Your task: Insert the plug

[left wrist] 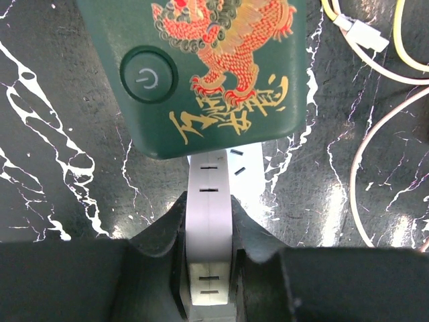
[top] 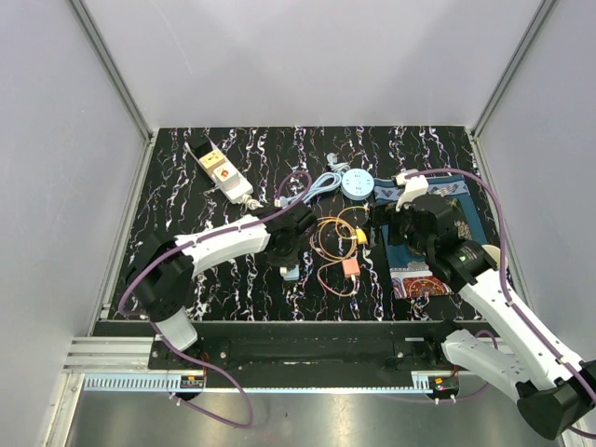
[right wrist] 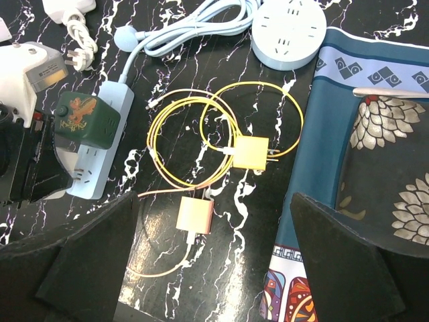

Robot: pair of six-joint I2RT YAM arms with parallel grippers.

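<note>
A dark green block with a red-and-gold design (left wrist: 201, 74) (right wrist: 87, 119) sits on a pale blue-white power strip (right wrist: 90, 174), which runs beneath my left gripper. That gripper is shut on a white strip-like piece with slots (left wrist: 208, 208), held above the power strip and separate from it. My right gripper hangs open above the cables and cloth, with nothing between its fingers.
Orange cube (right wrist: 194, 215) and yellow cube (right wrist: 251, 152) adapters with looped cables lie mid-table. A round white socket (top: 357, 184) stands behind, a blue patterned cloth (right wrist: 308, 141) rightward, another strip with adapters (top: 219, 170) back left.
</note>
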